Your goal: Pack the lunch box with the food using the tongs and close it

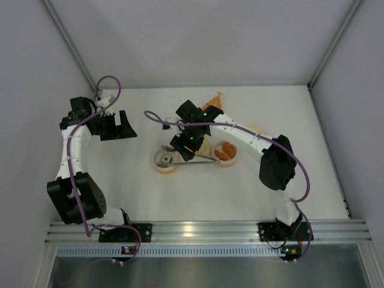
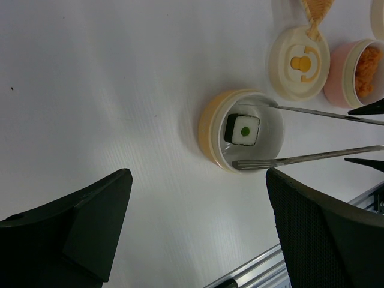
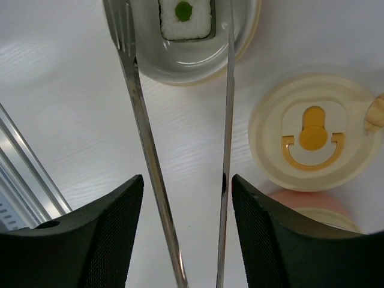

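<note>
An orange-walled round bowl [image 2: 207, 125] stands on the white table, with a square rice piece [image 2: 249, 133], dark-wrapped and green-dotted, inside. Metal tongs [image 3: 144, 120] run between the fingers of my right gripper, which is open. Their two arms are spread wide and lie close to the fingers [image 3: 129, 198]. The tongs' tips reach into or over the bowl, one on each side of the rice piece, apart from it. To the bowl's left, my left gripper [image 1: 124, 127] is open and empty.
A pink bowl [image 2: 337, 66] of fried orange pieces stands right of the orange bowl. Beside it lies a cream lid [image 3: 267, 144] with a yellow clasp. An orange tapering piece [image 1: 213, 101] and a pale disc [image 1: 258, 129] lie farther off. The front of the table is clear.
</note>
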